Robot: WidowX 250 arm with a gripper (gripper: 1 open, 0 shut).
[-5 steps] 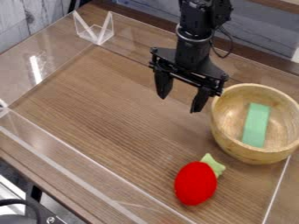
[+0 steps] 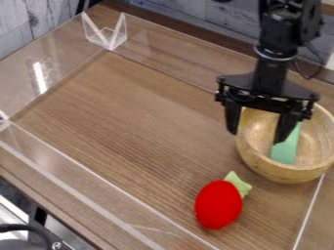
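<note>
My black gripper (image 2: 268, 115) is open, its two fingers apart above the wooden bowl (image 2: 271, 164) at the right. A green block (image 2: 287, 146) lies in the bowl, partly behind the right finger. A red object (image 2: 218, 205) with a pale green leafy top (image 2: 237, 184) lies on the table in front of the bowl.
The wooden table (image 2: 104, 117) is clear across the middle and left. A clear plastic corner piece stands at the back left, and a dark piece of hardware shows at the lower left edge.
My gripper has moved to the right, from over the table beside the bowl to over the bowl. The bowl and red object look unmoved.
</note>
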